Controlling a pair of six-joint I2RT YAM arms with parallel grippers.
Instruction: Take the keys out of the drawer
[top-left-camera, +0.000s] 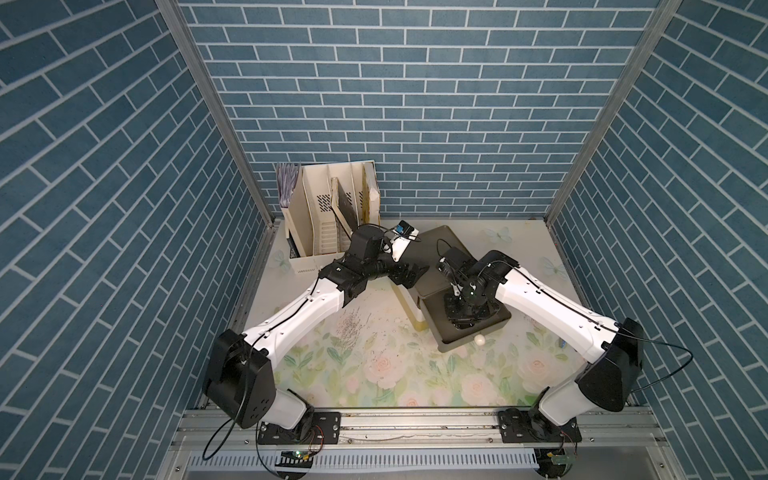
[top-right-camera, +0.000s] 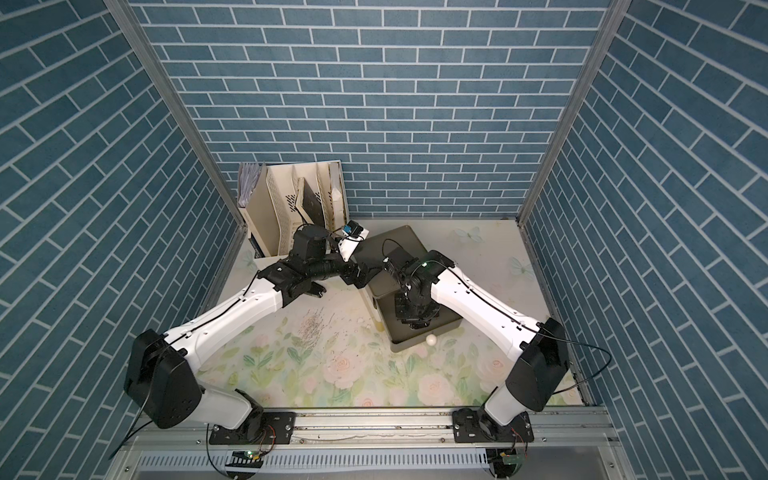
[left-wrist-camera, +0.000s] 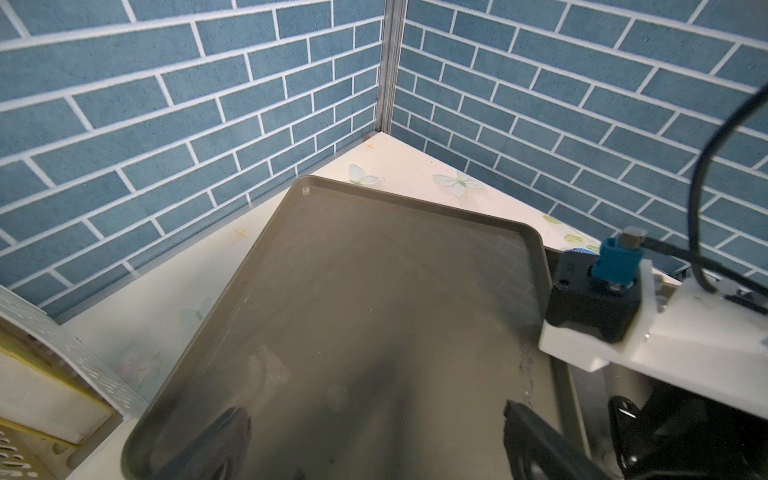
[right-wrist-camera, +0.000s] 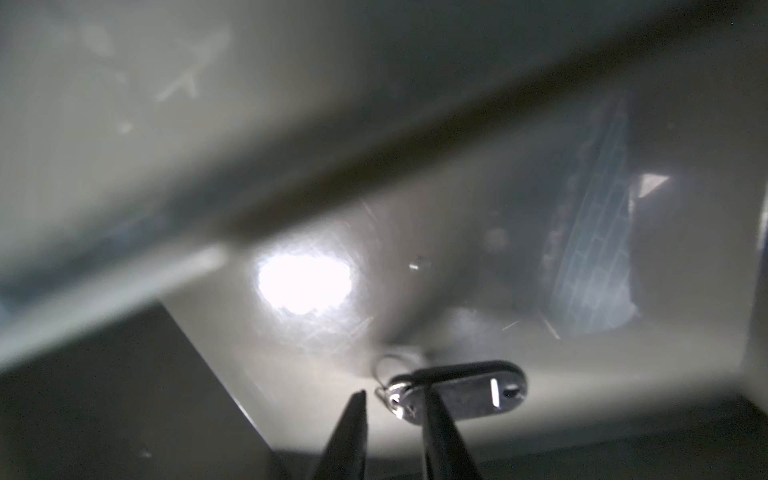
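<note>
My right gripper reaches down into the open drawer at the front of the grey-topped box. In the right wrist view, black keys with a fob and a ring lie on the drawer floor, directly at the dark fingertips of my part-open right gripper. One fingertip overlaps the fob; whether it touches cannot be told. My left gripper hangs over the box's flat top, its fingers wide apart with nothing between them.
A cream file organiser stands at the back left. A small pale knob sits at the drawer's front. The table's front left is clear.
</note>
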